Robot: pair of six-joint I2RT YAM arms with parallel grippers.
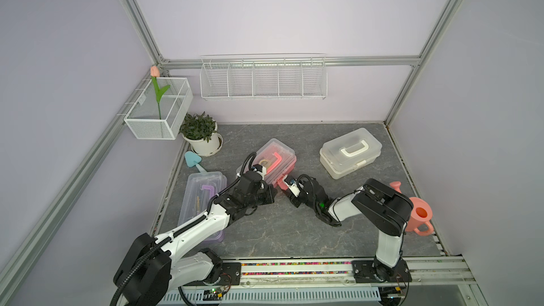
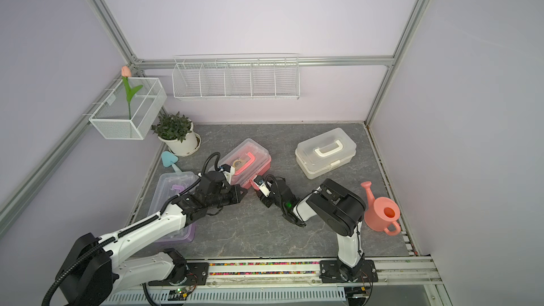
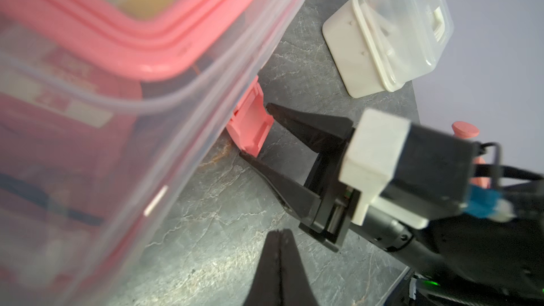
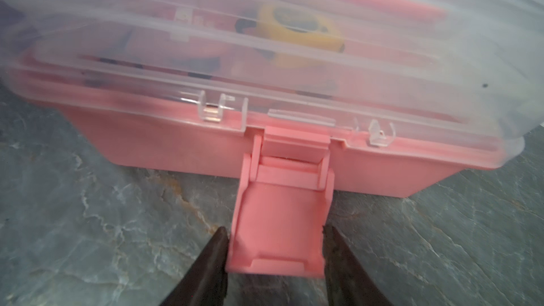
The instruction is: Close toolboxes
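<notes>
The pink toolbox (image 1: 273, 153) lies mid-table under its clear lid, its front latch (image 4: 277, 221) hanging outward in the right wrist view. My right gripper is part open, its fingertips either side of that latch. My left gripper is shut, above the box's near front edge, with nothing seen between its fingers. A cream toolbox (image 1: 350, 153) with clear lid sits at the back right; a purple one (image 1: 192, 204) lies at the left, partly behind my left arm.
A plant pot (image 1: 203, 141) and blue trowel (image 1: 191, 158) are at the back left, a watering can (image 1: 418, 221) at the right edge. The front middle of the table is clear.
</notes>
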